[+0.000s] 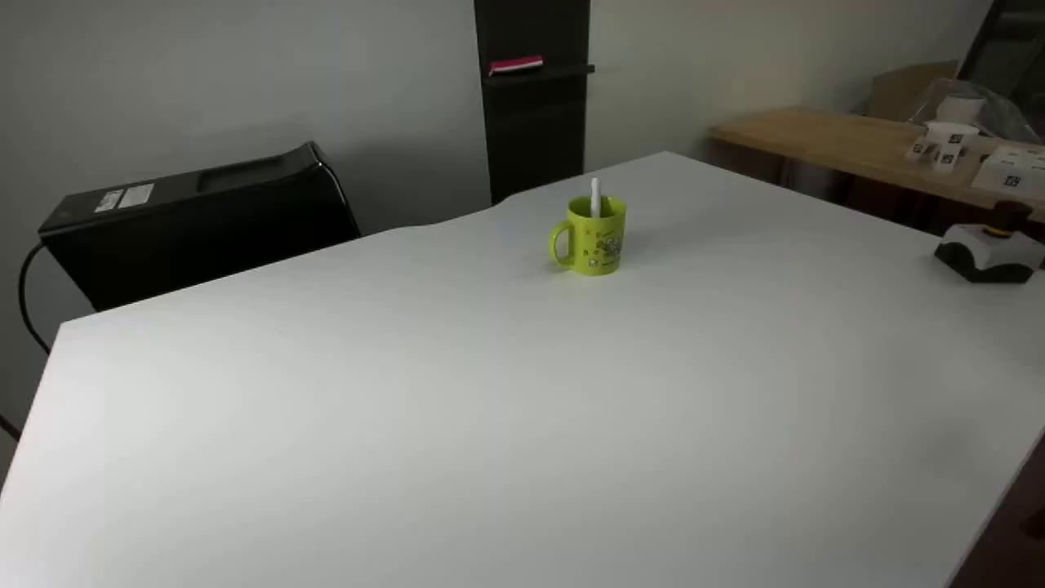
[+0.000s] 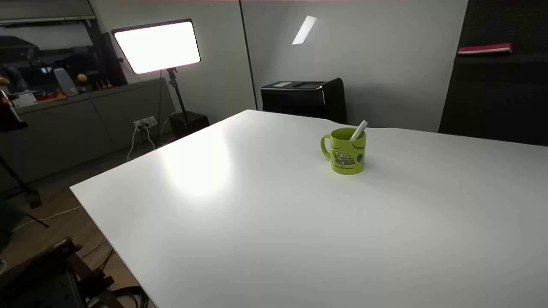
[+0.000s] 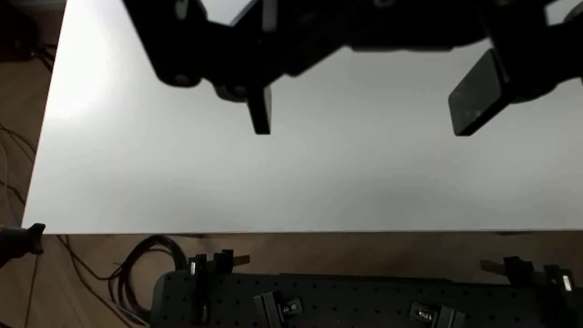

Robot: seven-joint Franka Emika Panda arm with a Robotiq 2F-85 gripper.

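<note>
A yellow-green mug [image 1: 594,240] with a printed pattern stands upright toward the far side of the white table in exterior view 1. Out of its mouth sticks a white stick-like item [image 1: 595,197], which leans against the rim in exterior view 2, where the mug [image 2: 347,154] has its handle to the left. My gripper appears only in the wrist view, its two black fingers wide open over bare tabletop. Nothing lies between them, and the mug is out of that view.
Most of the white table [image 2: 287,226] is bare. A black and white object [image 1: 991,247] sits at its right edge in exterior view 1. Behind the table stands a black bin-like box [image 1: 206,220]. A perforated dark base [image 3: 355,300] lies beyond the table edge in the wrist view.
</note>
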